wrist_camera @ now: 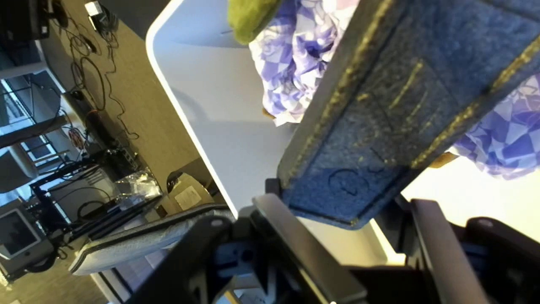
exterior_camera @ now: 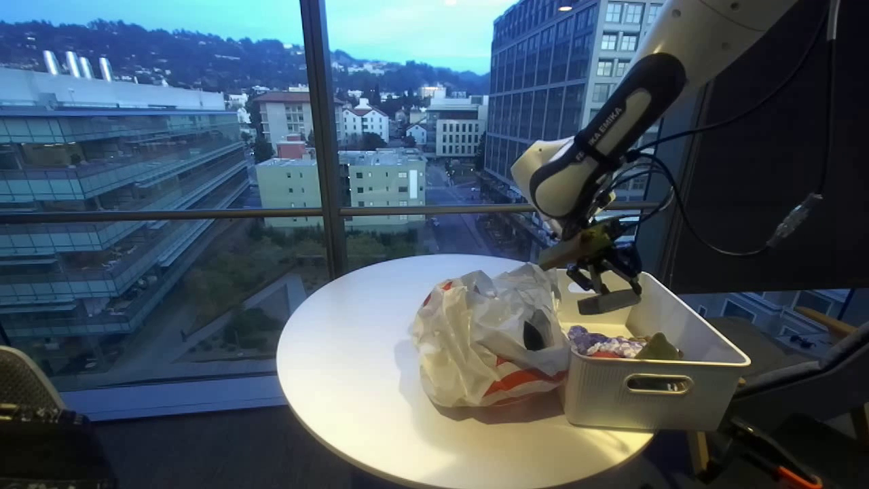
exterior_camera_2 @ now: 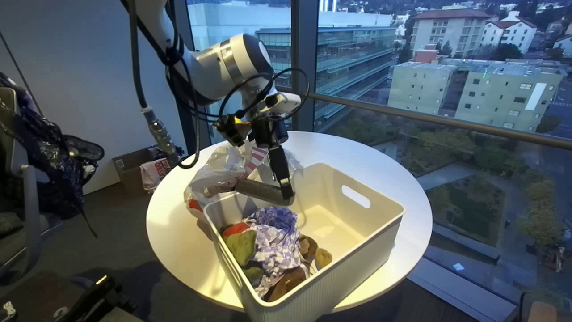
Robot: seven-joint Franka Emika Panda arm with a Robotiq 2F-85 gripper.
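A dark grey-blue, eraser-like block (wrist_camera: pixel 374 121) with worn, yellowish edges fills much of the wrist view. My gripper is shut on one end of it, with a finger on either side. In exterior view 1 the gripper (exterior_camera: pixel 607 284) and block (exterior_camera: pixel 609 302) hang over the white bin (exterior_camera: pixel 652 399). The second exterior view shows the block (exterior_camera_2: pixel 260 190) above the bin's bag-side end, apart from the contents below. Crumpled purple-and-white checked cloth (exterior_camera_2: pixel 276 247) lies in the bin, beside a green soft item (exterior_camera_2: pixel 241 247).
A white plastic bag (exterior_camera: pixel 464 350) with red markings stands against the bin on the round white table (exterior_camera: pixel 350 326); something dark shows at its opening. Brown and red items lie around the cloth. Part of the bin's floor (exterior_camera_2: pixel 338 222) is bare.
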